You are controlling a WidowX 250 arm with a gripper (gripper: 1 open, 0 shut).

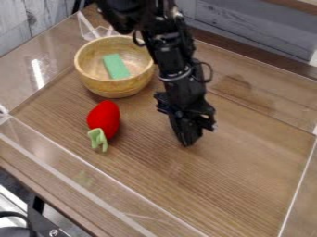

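Note:
The black arm reaches down from the top centre, its gripper (188,133) low over the wooden table, right of the middle; whether its fingers are open or shut is hard to tell, and no held object shows. A red strawberry-like toy (104,117) with a pale green end lies to its left. A yellow bowl (132,85) at the upper left holds a mint-green block (114,66).
The wooden table (235,185) is bare in front and on the right. A pale edge or wall runs along the back at the top right.

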